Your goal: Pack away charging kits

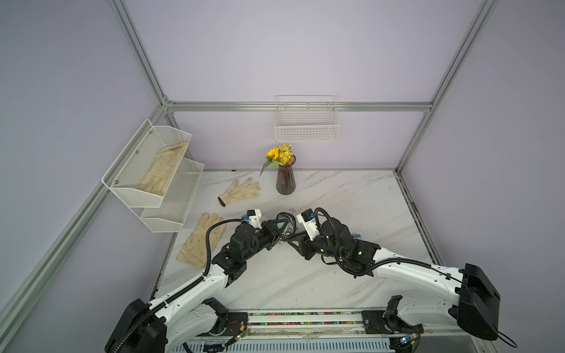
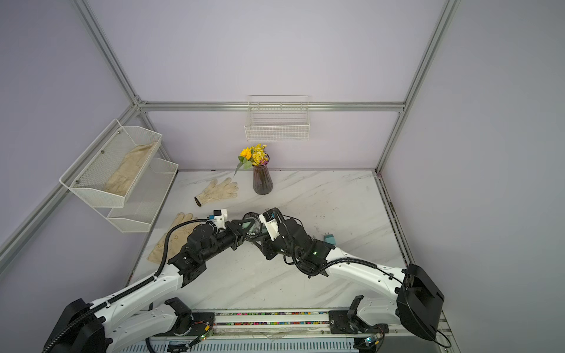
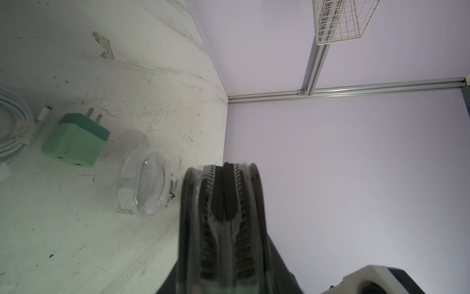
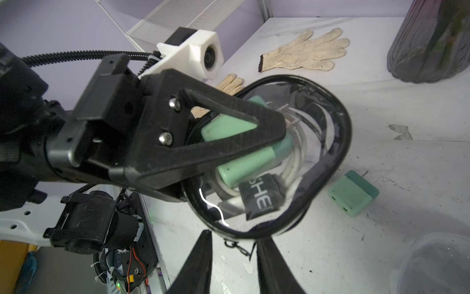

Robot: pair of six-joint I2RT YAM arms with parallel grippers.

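A clear oval pouch with black trim (image 4: pixel 337 147) hangs above the table, a green charger (image 4: pixel 244 164), a pale coiled cable and a dark label showing through it. My left gripper (image 1: pixel 281 224) is shut on this pouch; in the left wrist view the pouch appears edge-on. My right gripper reaches just below it with fingers part open, and a small dark zipper pull (image 4: pixel 237 247) appears between its fingertips; I cannot tell whether they touch it. On the table rest another green charger (image 3: pixel 78 142), a coiled white cable (image 3: pixel 19 105) and a clear oval container (image 3: pixel 151 183).
Beige gloves (image 1: pixel 240 191) lie at the back left and left of the table. A flower vase (image 1: pixel 285 180) stands at the back. White mesh shelves (image 1: pixel 138 197) hang on the left, and a wire basket (image 1: pixel 306 131) on the back wall. Right and front table areas are largely clear.
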